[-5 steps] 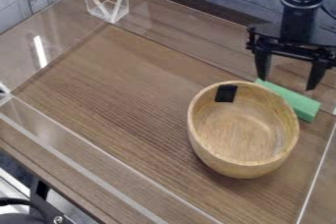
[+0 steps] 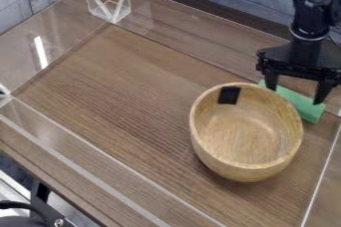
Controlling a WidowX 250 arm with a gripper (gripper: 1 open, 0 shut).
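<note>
My black gripper (image 2: 293,80) is open on the right of the view, its fingers hanging low over a green block (image 2: 308,110) lying on the table beside a wooden bowl (image 2: 245,162). The bowl sits right of centre, with a small black piece (image 2: 229,96) at its back-left rim. Whether the fingertips touch the green block I cannot tell.
The wooden table (image 2: 100,92) is broad and clear on the left. A clear V-shaped plastic piece (image 2: 110,7) stands at the back left. The table's edge runs along the lower left.
The gripper has come down and slightly forward toward the green block. The block and the bowl look unmoved.
</note>
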